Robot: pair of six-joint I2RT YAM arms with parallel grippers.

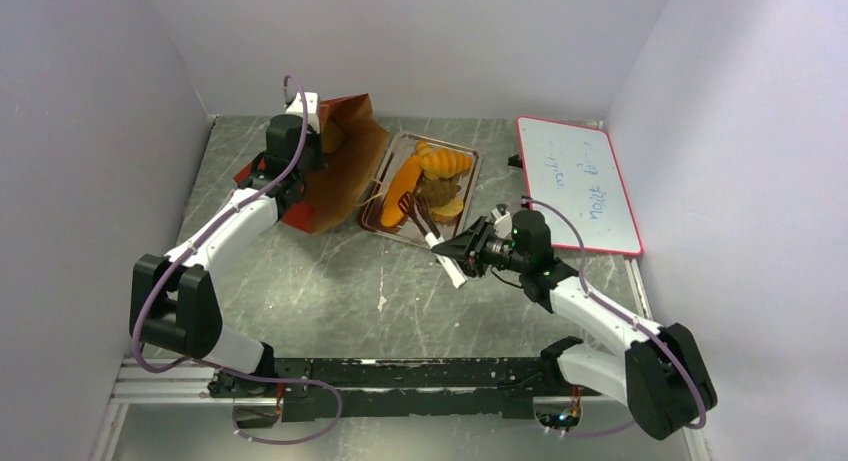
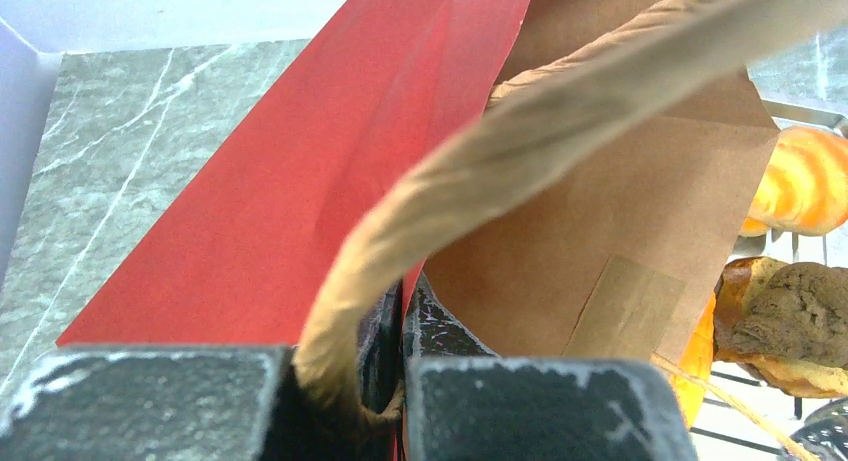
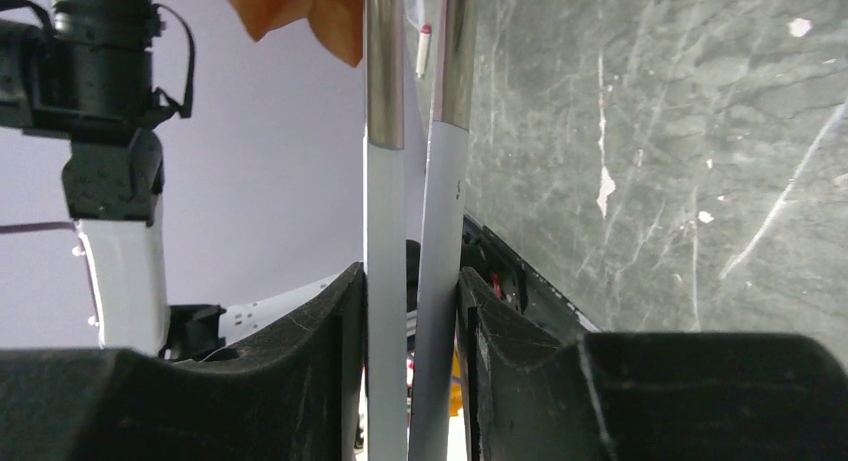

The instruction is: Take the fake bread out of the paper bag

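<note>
The paper bag (image 1: 350, 166), red outside and brown inside, lies on its side with its mouth toward the tray. My left gripper is shut on the bag's edge, and a twisted handle (image 2: 500, 151) loops across the left wrist view. Within the bag, a yellowish bread piece (image 1: 332, 136) partly shows. My right gripper has its fingers on both white handles of the tongs (image 3: 386, 271). The tongs' dark ends hang over the front of the tray, spread apart, and I cannot make out bread between them.
A metal tray (image 1: 472, 161) holds several breads: a long orange loaf (image 1: 402, 189), a ridged roll (image 1: 446, 162), a brown one (image 1: 436, 192) and a yellow piece (image 1: 448, 210). A whiteboard (image 1: 580, 186) lies at right. The front tabletop (image 1: 340, 301) is clear.
</note>
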